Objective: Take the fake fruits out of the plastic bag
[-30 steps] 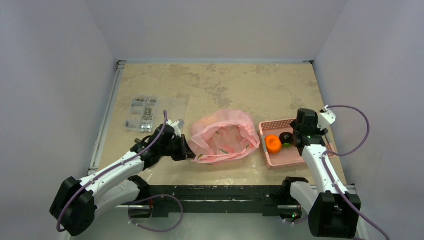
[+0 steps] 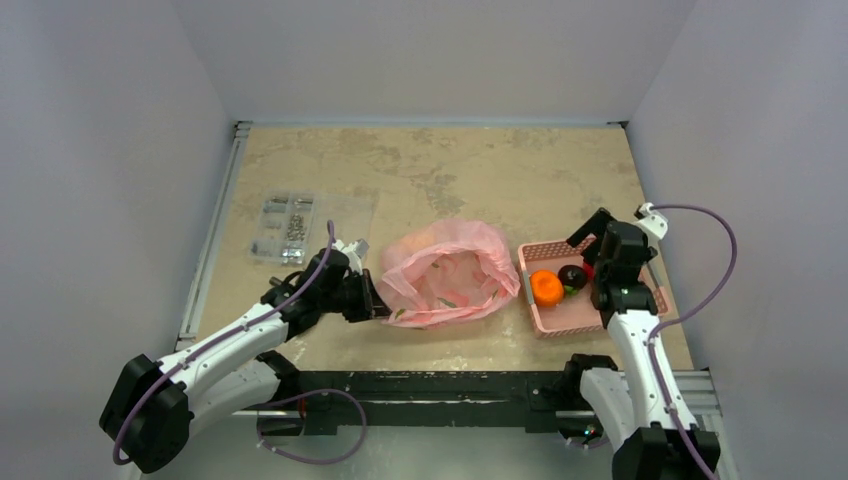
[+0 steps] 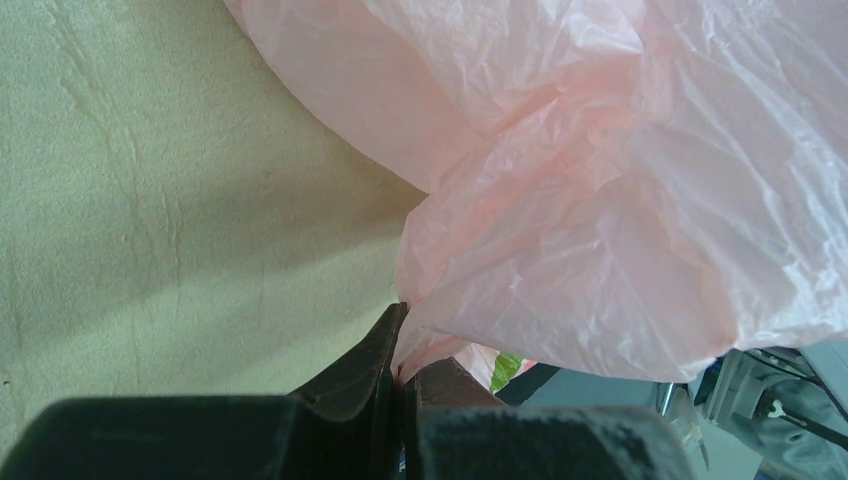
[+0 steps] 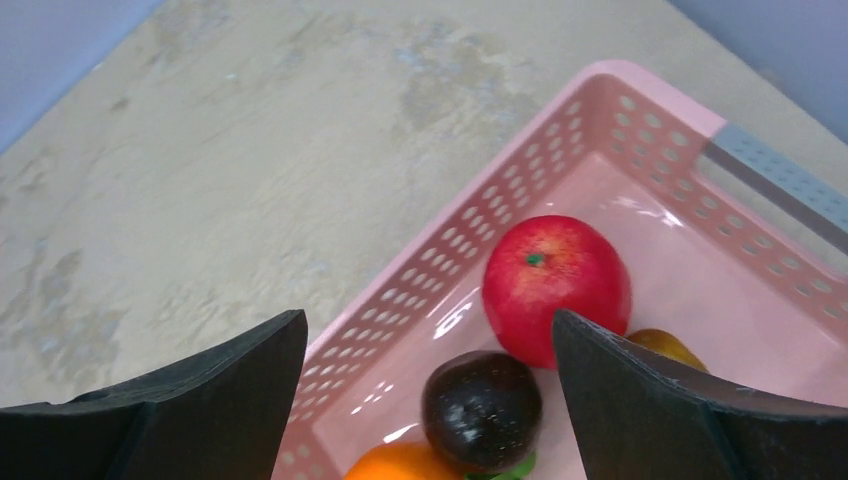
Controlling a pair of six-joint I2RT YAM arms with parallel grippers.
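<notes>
The pink plastic bag (image 2: 450, 275) lies in the middle, its mouth open. My left gripper (image 2: 382, 310) is shut on the bag's gathered near-left edge. A pink basket (image 2: 560, 322) on the right holds an orange fruit (image 2: 546, 290), a dark fruit (image 4: 480, 405), a red fruit (image 4: 545, 270) and a yellowish fruit (image 4: 660, 345), partly hidden. Above them my right gripper stands open with nothing between its fingers.
A clear parts box (image 2: 283, 228) sits at the left, behind the left arm. The back of the table (image 2: 430, 165) is clear; walls enclose it at the back and both sides.
My right gripper has lifted from low in the basket and tilted, uncovering more of the red fruit in the top view. The left arm and bag look unchanged.
</notes>
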